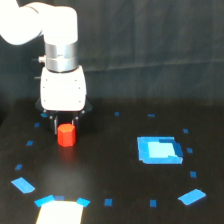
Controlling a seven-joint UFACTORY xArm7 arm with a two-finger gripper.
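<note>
A small red block [66, 136] is on the dark table at the left in the camera view. My gripper [66, 123] is right above it, its dark fingers reaching down to the block's top. Whether they close on the block or only stand around it does not show clearly. On the right, a blue taped square [144, 142] frames a pale white-blue patch [160, 150] on the table.
At the lower left edge lies a pale cream object, cut off by the frame. Blue tape strips [22, 185] and small blue marks dot the table. The middle is clear.
</note>
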